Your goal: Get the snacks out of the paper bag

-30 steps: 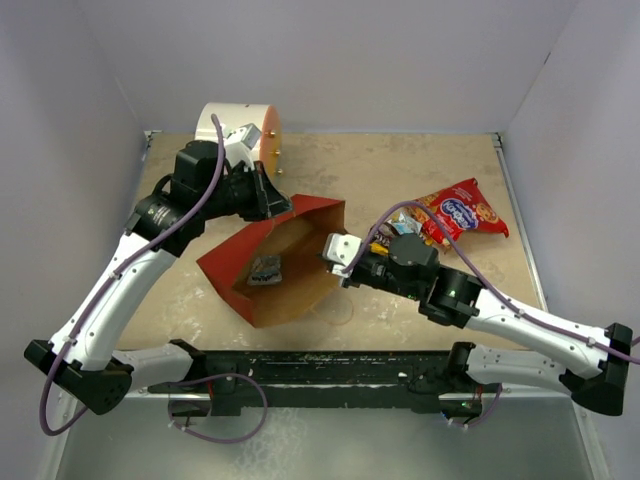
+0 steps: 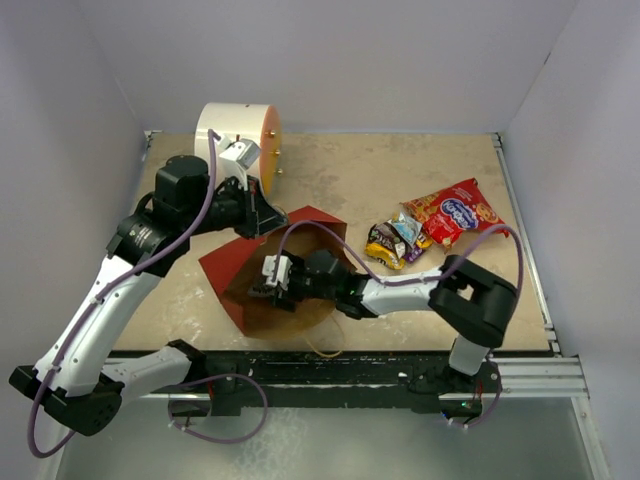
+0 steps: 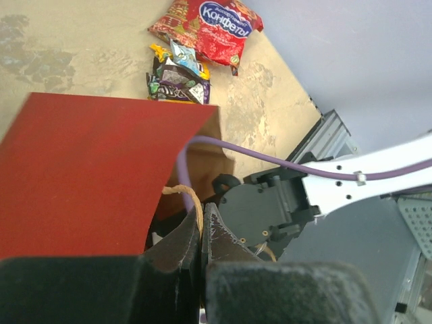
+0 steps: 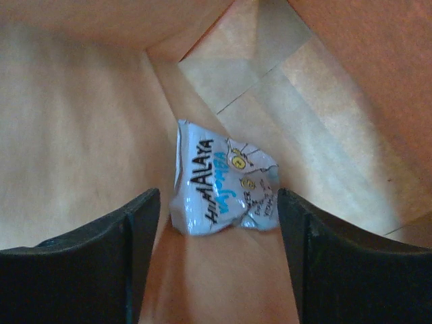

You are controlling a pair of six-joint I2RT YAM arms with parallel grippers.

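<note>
The red paper bag point(image 2: 225, 275) lies open on its side on the table. My left gripper is shut at the bag's rim, with the twisted paper handle point(image 3: 177, 190) at its fingers. My right gripper is inside the bag, fingers apart on either side of a small silver HIMALAYA snack packet point(image 4: 226, 179) lying on the bag's inside. From above, the right gripper is partly hidden in the bag.
Outside the bag, to the right, lie dark and yellow snack packets point(image 2: 390, 240) and a big red sweets bag point(image 2: 455, 210). A white cylinder point(image 2: 235, 130) stands at the back left. The back middle of the table is clear.
My right arm has moved left and its gripper has gone into the bag, over the silver packet. My left arm has shifted slightly.
</note>
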